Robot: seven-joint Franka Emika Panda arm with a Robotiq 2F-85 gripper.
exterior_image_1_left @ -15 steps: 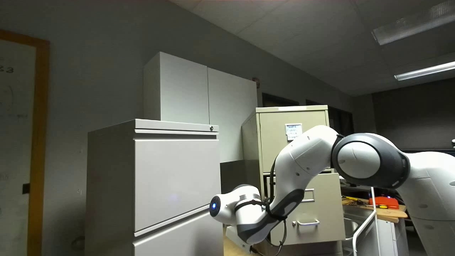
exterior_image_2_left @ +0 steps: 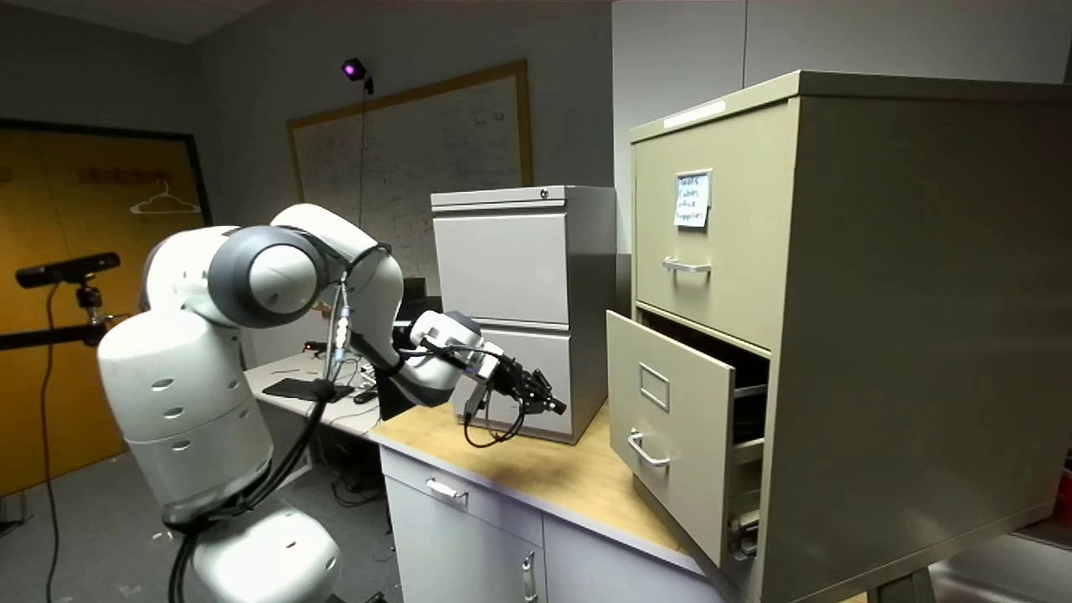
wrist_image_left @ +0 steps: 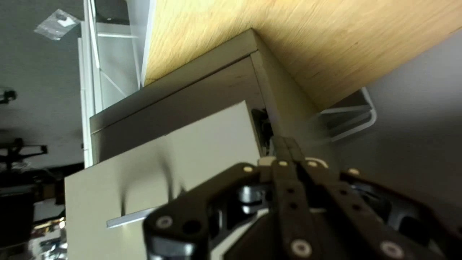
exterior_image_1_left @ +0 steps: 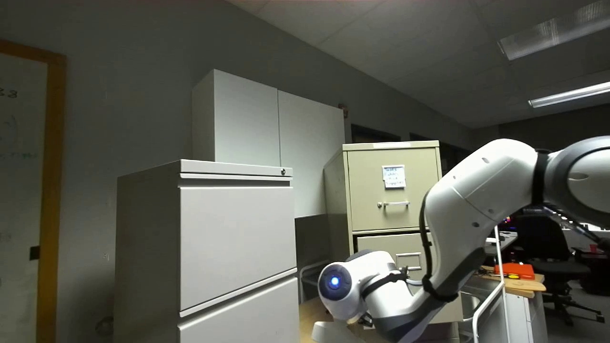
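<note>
The beige filing cabinet (exterior_image_2_left: 904, 332) has its lower drawer (exterior_image_2_left: 653, 352) pulled part way out, with a metal handle (exterior_image_2_left: 648, 449) on its front. To the left of that drawer front, above the wooden counter, is my gripper (exterior_image_2_left: 559, 406). Shut fingers (wrist_image_left: 283, 149) fill the lower middle of the wrist view, and nothing shows between them. They overlap the side edge of the drawer front (wrist_image_left: 212, 138) there; I cannot tell whether they touch it. In exterior view 1 the arm covers part of the drawer front (exterior_image_1_left: 409, 243), and the gripper is mostly hidden.
A grey two-drawer cabinet (exterior_image_2_left: 502, 271) stands on the counter behind my gripper. The wooden counter top (exterior_image_2_left: 573, 492) is bare between both cabinets. A white bent-tube frame (wrist_image_left: 368, 115) lies beside the beige cabinet. Loose cables (exterior_image_2_left: 502, 432) hang below my gripper.
In exterior view 1 the arm has shifted to the right, its elbow also rising. The wrist has moved right, away from the grey cabinet. The drawer looks unmoved.
</note>
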